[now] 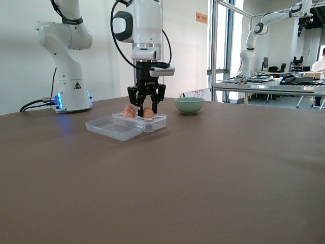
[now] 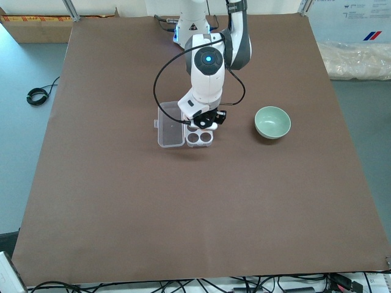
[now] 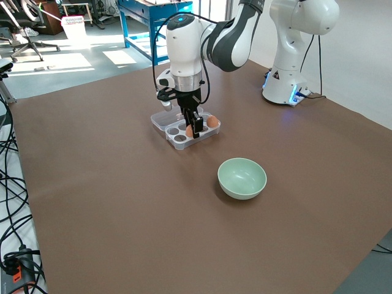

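Note:
A clear plastic egg carton (image 2: 199, 138) stands open on the brown table, its lid (image 1: 109, 129) lying flat beside the cups. Brown eggs (image 3: 212, 121) sit in some cups; several cups are empty in the right view. The black gripper (image 3: 193, 129) reaches straight down into the carton among the eggs; whether its fingers are open or shut on an egg is unclear, as they are partly hidden. A pale green bowl (image 2: 272, 121) stands empty to the right of the carton in the left view, apart from it.
The table (image 2: 195, 213) is bare across its front and sides. The working arm's white base (image 1: 73, 96) stands at the back. Cables run along the table's outer edge.

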